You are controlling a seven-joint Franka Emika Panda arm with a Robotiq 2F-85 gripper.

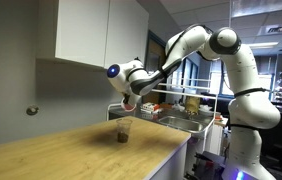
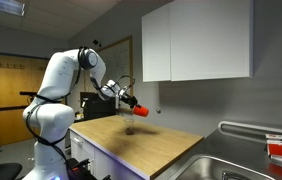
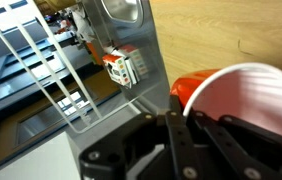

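A red cup (image 2: 141, 109) with a white inside is held up in the air, tilted, above the wooden table. My gripper (image 2: 127, 96) is shut on it, seemingly by its rim. In the wrist view the cup (image 3: 186, 86) shows its red outside and white rim by the dark fingers (image 3: 151, 140). Below it, a clear container (image 1: 123, 129) stands upright on the table with something dark low inside. What the red cup holds is hidden.
The wooden table (image 1: 56, 155) is bare toward the near left. White cupboards (image 1: 96, 35) hang above. A sink (image 1: 181, 120) and a rack with several items lie beyond the table.
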